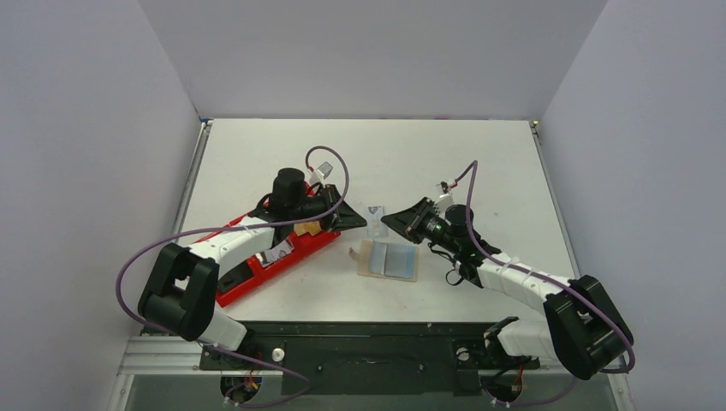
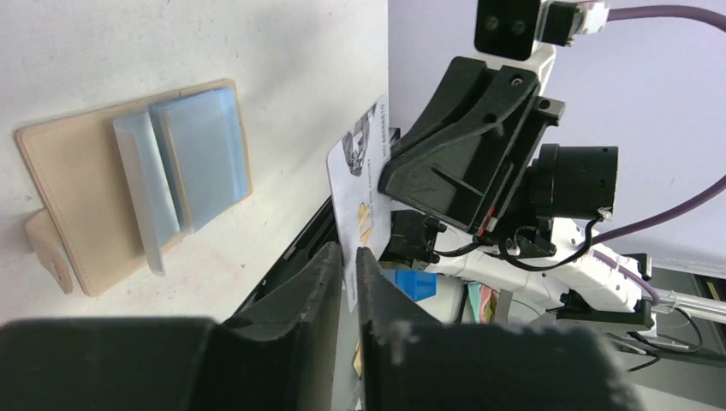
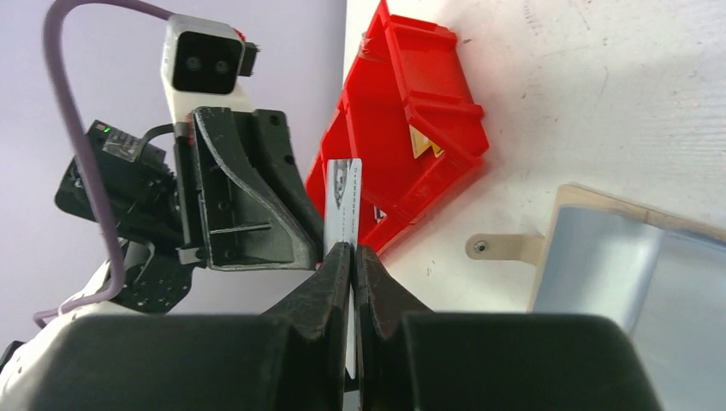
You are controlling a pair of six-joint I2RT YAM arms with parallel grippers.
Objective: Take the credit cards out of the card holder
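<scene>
A white printed card is held up in the air between my two grippers, above the far edge of the card holder. My right gripper is shut on the thin card along one edge. At its other edge, the fingers of my left gripper stand slightly apart, with the card in the narrow gap. Flat on the table lies the opened beige card holder, showing its clear bluish sleeves and a snap strap. Whether cards remain in the sleeves is unclear.
A red compartment tray lies under and beside my left arm, with some items in it. White tabletop is free behind the grippers and to the right.
</scene>
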